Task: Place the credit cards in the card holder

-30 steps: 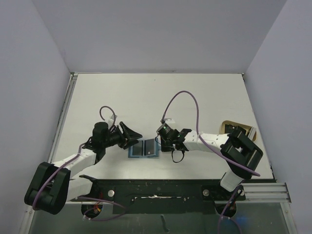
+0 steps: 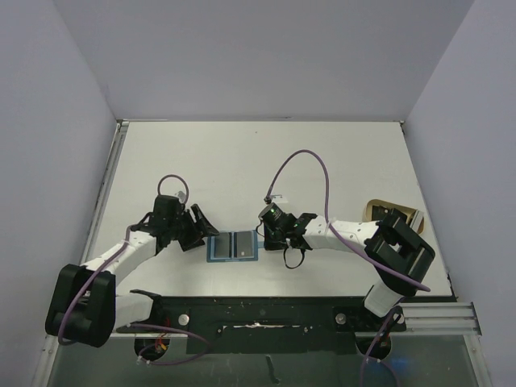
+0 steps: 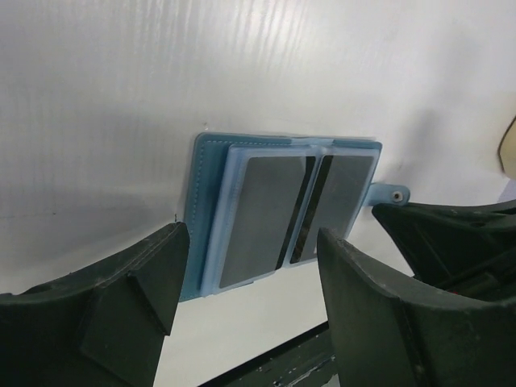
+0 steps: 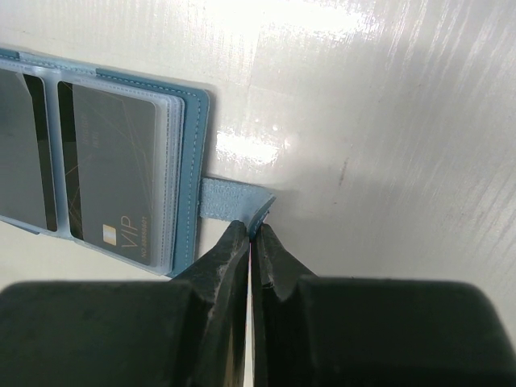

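The blue card holder [image 2: 218, 257] lies flat at the table's front middle, with dark cards under clear sleeves, one marked VIP [image 4: 113, 177] in the right wrist view. My left gripper is open over the holder's left end, nothing held. My right gripper is shut on the holder's blue strap [image 4: 230, 199], which sticks out from the right side; its tip is bent up between the fingertips.
A tan box [image 2: 379, 203] with dark cards stands at the right of the table, behind the right arm. The back and middle of the white table are clear.
My left gripper has moved left, to the holder's left end. The holder sits slightly further left than about a second ago. The right arm looks still.
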